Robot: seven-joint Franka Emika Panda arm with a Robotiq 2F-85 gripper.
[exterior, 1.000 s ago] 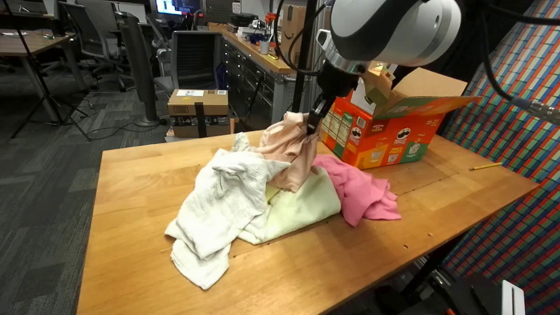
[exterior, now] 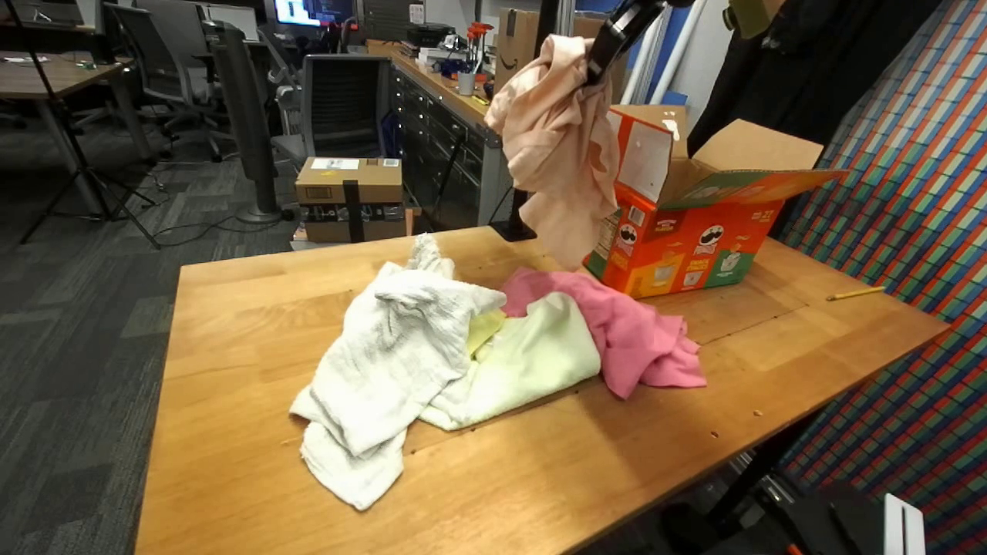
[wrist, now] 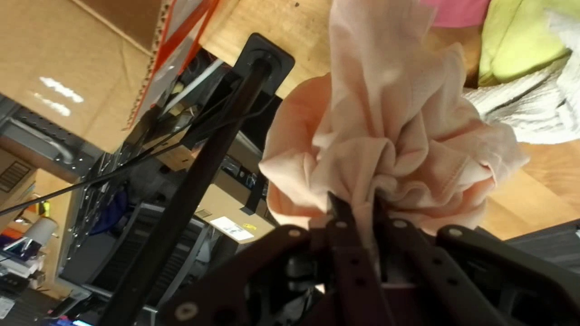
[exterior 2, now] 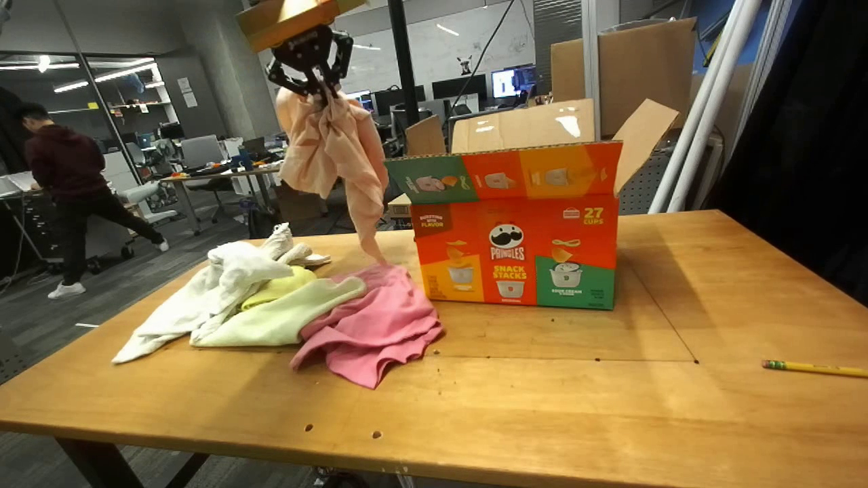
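Observation:
High above the table, my gripper (exterior 2: pixel 327 91) is shut on a bunched peach cloth (exterior: pixel 561 139). The cloth's folds run between the black fingers in the wrist view, and its long tail hangs down, its lower end close to the pink cloth (exterior 2: pixel 382 317) in exterior view 2. On the table lie a crumpled white cloth (exterior: pixel 398 342), a pale green cloth (exterior: pixel 532 361) partly under it, and the pink cloth to the right. A bit of brighter yellow cloth (exterior 2: pixel 277 287) shows between the white and green ones.
An orange Pringles box (exterior 2: pixel 521 244) with raised flaps stands on the table, right of the peach cloth. A pencil (exterior 2: pixel 814 369) lies near the right edge. A dark post (wrist: pixel 201 163) rises at the table's back edge. The front of the table is bare.
The peach cloth has risen off the pile in my gripper and shifted somewhat to the right, toward the box. The other cloths look unmoved.

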